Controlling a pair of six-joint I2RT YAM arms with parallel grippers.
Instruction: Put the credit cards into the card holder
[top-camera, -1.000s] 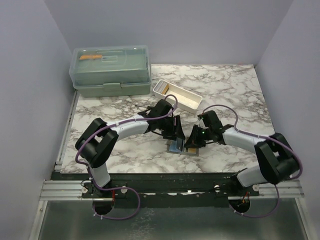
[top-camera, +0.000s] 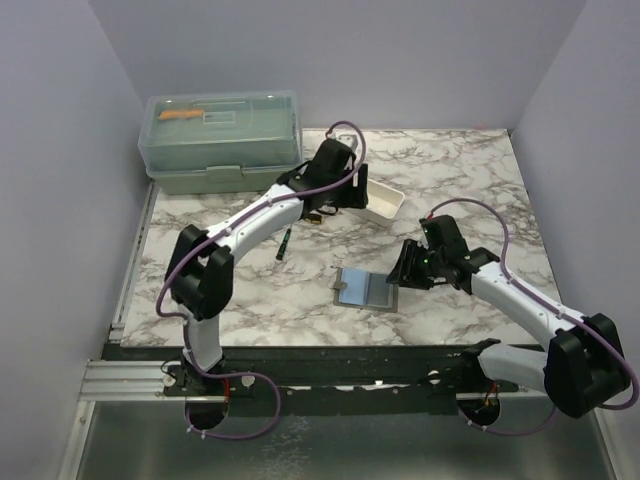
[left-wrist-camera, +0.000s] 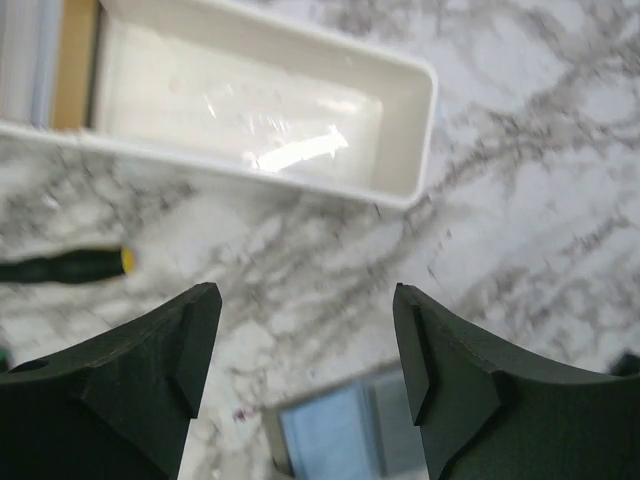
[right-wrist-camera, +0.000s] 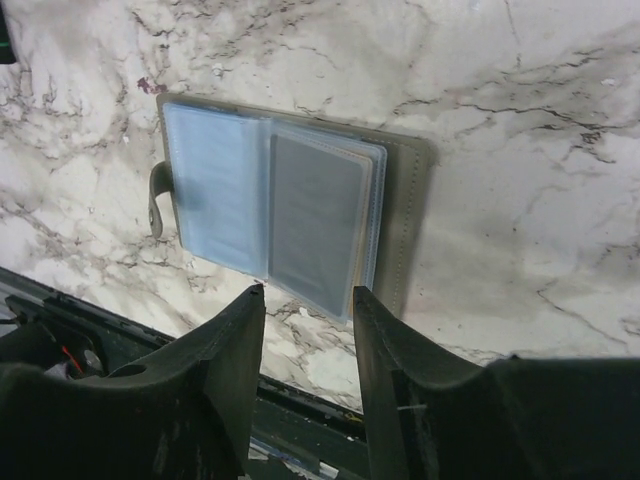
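The card holder (right-wrist-camera: 400, 235) lies unfolded on the marble table, its blue-tinted clear sleeves facing up. Along the right side of its right sleeve shows a thin tan edge (right-wrist-camera: 357, 250), perhaps of a card; I cannot tell. My right gripper is open and empty just off the holder's near edge. Over the table in front of the white box (left-wrist-camera: 250, 90), my left gripper stands open with nothing between its fingers. Upright cards, white and tan (left-wrist-camera: 75, 65), fill the left end of that box; in the top view the left arm hides them.
A teal lidded toolbox (top-camera: 220, 140) stands at the back left. Left of the left gripper lie a dark screwdriver handle (left-wrist-camera: 75, 266) and a green-and-black tool (top-camera: 284, 244). Bare marble stretches across the right rear and the front left.
Both grippers have moved off the holder, where they worked close together a second ago. My left one went toward the white box; the right one moved slightly to the right.
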